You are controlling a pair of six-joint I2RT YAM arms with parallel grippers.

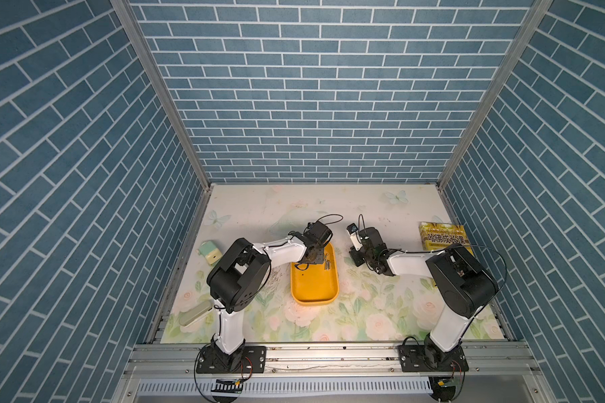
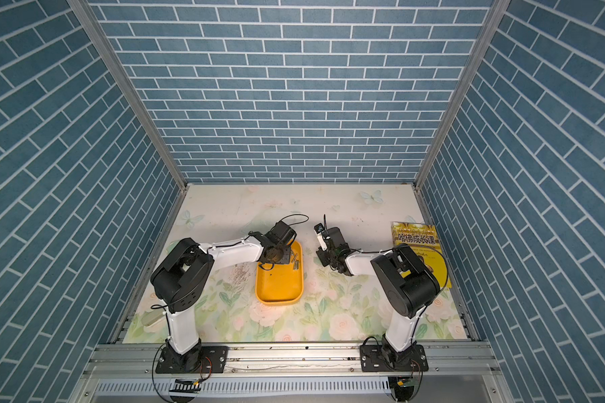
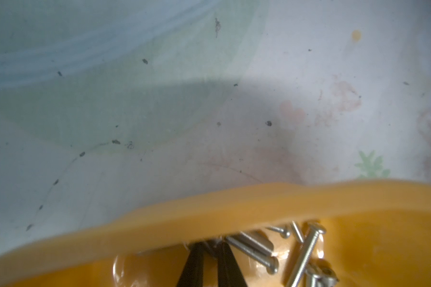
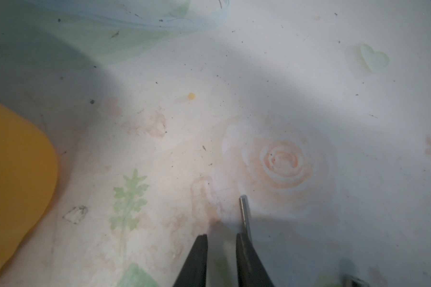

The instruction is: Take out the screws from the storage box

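An orange storage box [image 1: 314, 288] stands mid-table, with several silver screws [image 3: 304, 253] bunched near its far wall. My left gripper is down inside the box among the screws, its two fingers a little apart; whether it holds one I cannot tell. My right gripper is just right of the box, fingers part open, over the bare table. A thin silver screw [image 4: 244, 212] lies on the table beside its right fingertip.
A yellow book [image 1: 443, 231] lies at the back right, under the right arm. A pale green object [image 1: 208, 252] and a long pale item [image 1: 195, 313] lie at the left. The back of the table is otherwise clear.
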